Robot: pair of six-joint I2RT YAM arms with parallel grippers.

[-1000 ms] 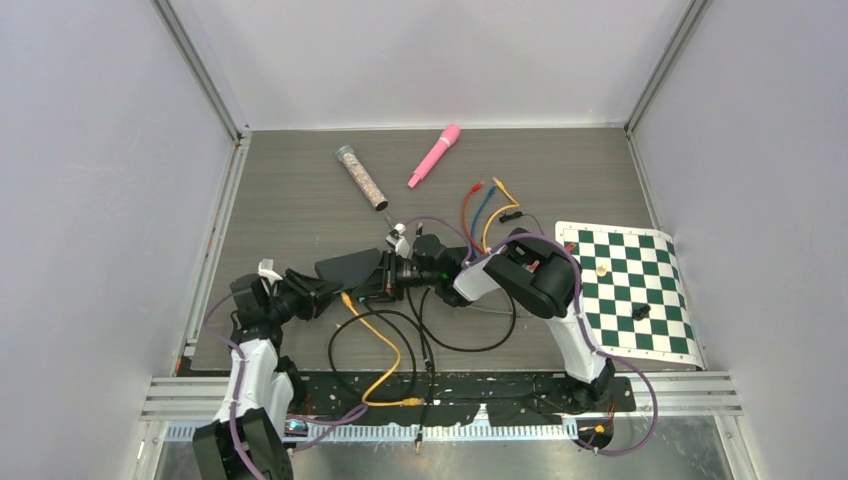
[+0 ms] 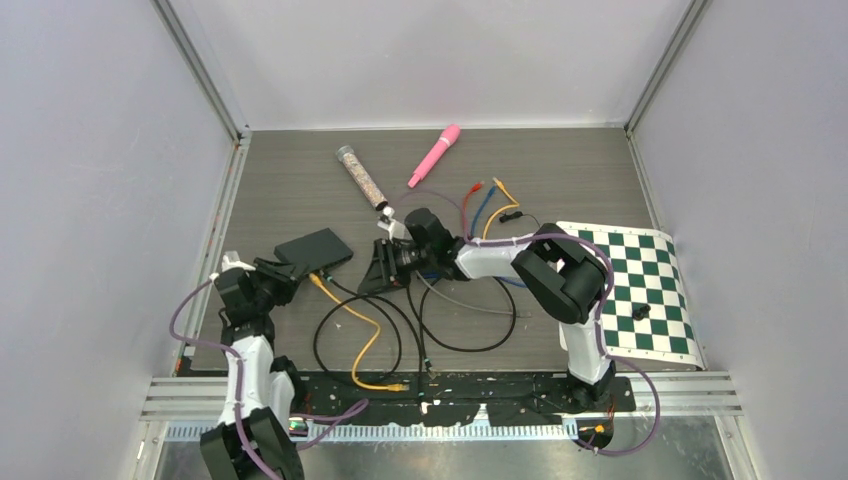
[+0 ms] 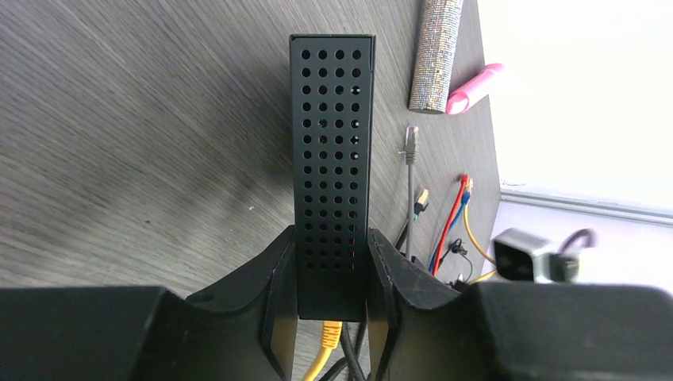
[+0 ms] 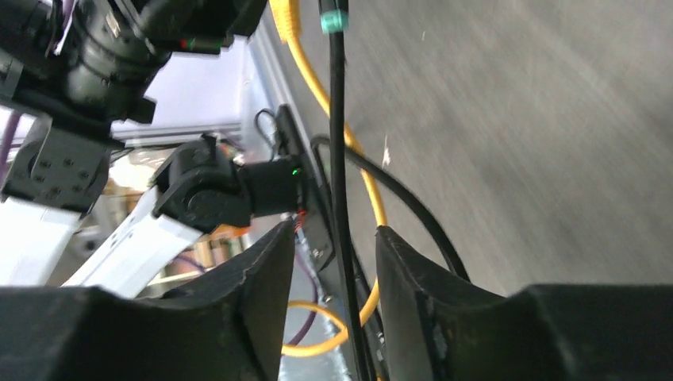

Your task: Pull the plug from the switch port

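The dark switch [image 2: 315,247] sits at the left of the table, its perforated end [image 3: 332,159] filling the middle of the left wrist view between the fingers of my left gripper. A yellow plug [image 3: 331,333] and a black cable with a teal band [image 4: 333,22] run from its front. In the right wrist view my right gripper stands open, with the black cable [image 4: 340,159] passing across the gap between its fingertips, at some distance from the switch.
A bead tube [image 2: 362,177], pink stick [image 2: 434,158] and loose coloured cable ends [image 2: 480,200] lie behind. A checkerboard [image 2: 625,290] is at the right. Black cable loops cover the front middle.
My left gripper and the switch have moved left, away from my right gripper, which has shifted slightly. The yellow cable has moved left with the switch.
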